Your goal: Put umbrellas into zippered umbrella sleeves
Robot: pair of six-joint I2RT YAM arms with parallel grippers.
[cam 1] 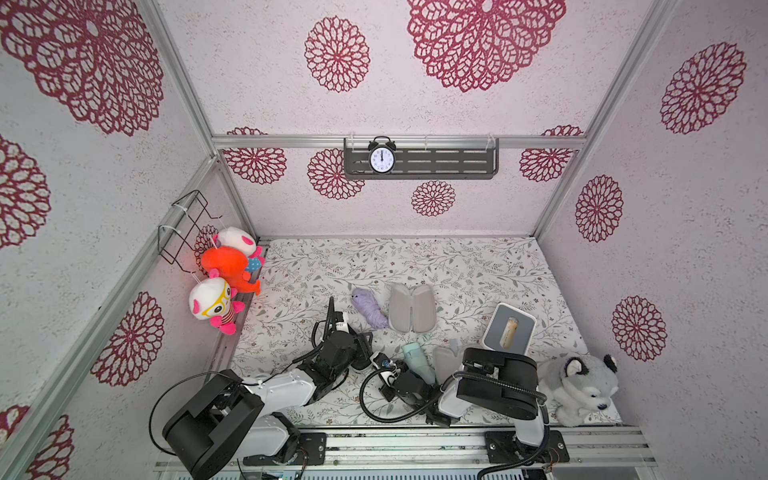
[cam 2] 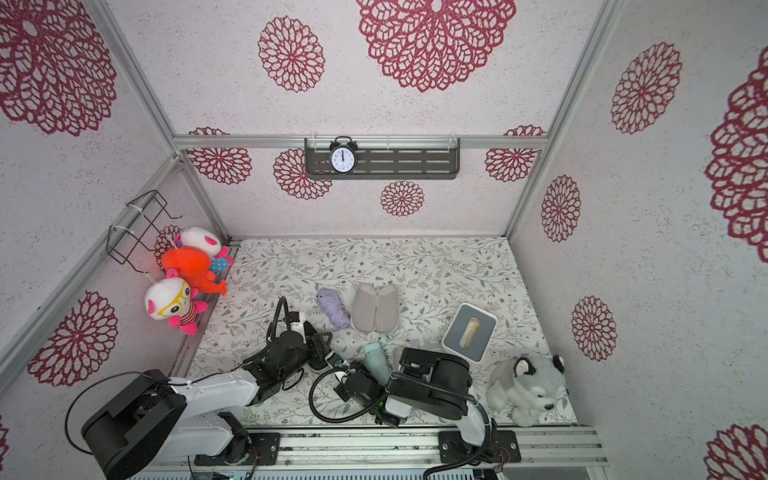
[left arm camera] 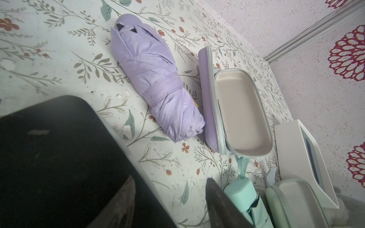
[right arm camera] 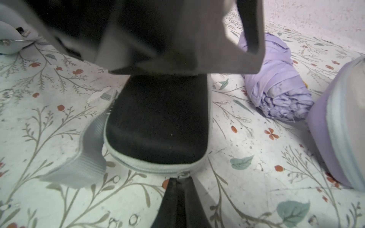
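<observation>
A black zippered sleeve [right arm camera: 163,125] lies closed on the table, its pale zipper edge towards my right gripper. That gripper's fingertips are close together at the zipper pull [right arm camera: 183,175]; whether they pinch it cannot be made out. My left gripper has its fingers apart, one of them over the black sleeve. Its dark body covers the sleeve's far end in the right wrist view. A folded lavender umbrella [left arm camera: 157,79] lies against an open lavender sleeve [left arm camera: 243,110]. A mint umbrella [left arm camera: 243,193] lies beside an open green sleeve [left arm camera: 300,201].
A white tray [cam 1: 529,320] holding a small tan item stands at the right. Beyond it sits a grey-white plush dog [cam 1: 584,390]. Stuffed toys [cam 1: 224,268] line the left wall. The back of the table is clear.
</observation>
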